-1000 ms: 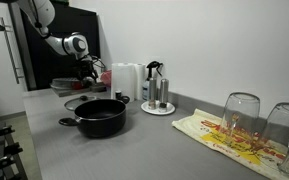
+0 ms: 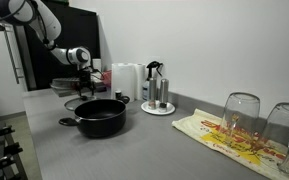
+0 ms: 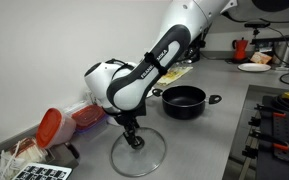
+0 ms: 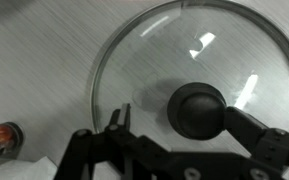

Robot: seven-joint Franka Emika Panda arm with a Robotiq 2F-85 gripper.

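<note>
A round glass lid (image 3: 138, 157) with a black knob (image 4: 196, 110) lies flat on the grey table. My gripper is open just above it. In the wrist view the knob shows between the fingers, nearer the right one, and I cannot tell whether either finger touches it. The second exterior view has the gripper (image 3: 132, 138) right at the knob, which it partly hides. The empty black pot (image 2: 101, 117), uncovered and with side handles, stands a short way from the lid.
Red and orange plastic containers (image 3: 54, 128) stand close beside the arm. Glass jars (image 2: 241, 115) rest upside down on a yellow printed cloth (image 2: 206, 127). A white plate (image 2: 158, 109) carries shakers. The table's front stretch is bare.
Over the last second the arm has come forward and down toward the lid, its gripper sinking to the knob. The pot and lid have stayed put.
</note>
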